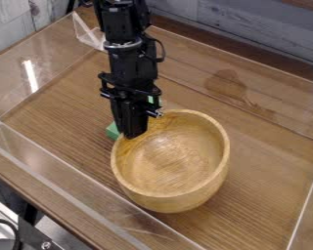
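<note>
A large tan oval bowl (172, 171) sits on the wooden tray floor in the lower middle of the camera view. A green object (114, 130) lies just behind its left rim, mostly hidden by the gripper and bowl. The black arm comes down from the top, and its gripper (133, 131) is low at the bowl's back-left rim, over the green object. Whether the fingers are open, shut or holding something cannot be made out.
The wooden floor (257, 186) is clear to the right of the bowl and at the back right. A pale wall runs along the back. Clear plastic and a black cable are at the left edge.
</note>
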